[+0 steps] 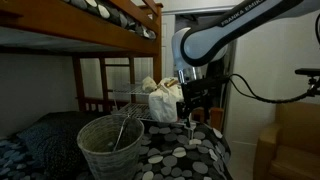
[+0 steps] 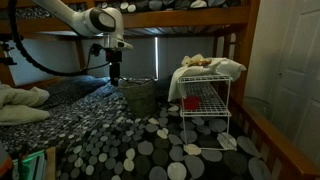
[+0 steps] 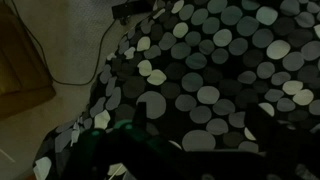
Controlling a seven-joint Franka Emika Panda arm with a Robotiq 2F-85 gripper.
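My gripper hangs fingers-down above the dark bedspread, which is patterned with grey and white dots. In the wrist view the dark fingers stand wide apart at the lower edge, with only bedspread between them; the gripper is open and empty. A woven basket stands upright on the bed, left of the gripper in the first exterior view. From the other side, the basket appears just beyond the gripper. Its contents are hard to make out.
A white wire rack stands on the bed, with pale cloth on top and a red item on its shelf. The upper bunk overhangs the bed. A brown armchair stands to the right. Open bedspread lies around the rack.
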